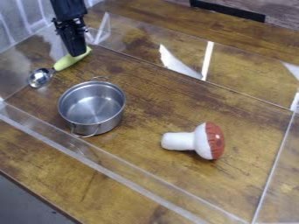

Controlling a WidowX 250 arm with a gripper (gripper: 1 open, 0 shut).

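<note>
My black gripper (75, 45) is at the back left, above a yellow-green elongated object (69, 60); its fingers look shut, with nothing clearly between them. The metal bowl of a spoon (41, 77) forms the front left end of that object. A steel pot (91, 108) with wire handles stands empty at the middle left. A toy mushroom (194, 142) with a white stem and a red-and-white cap lies on its side at the right.
A clear plastic barrier (117, 195) borders the wooden work surface (163, 105) on several sides. The middle of the surface between pot and mushroom is clear.
</note>
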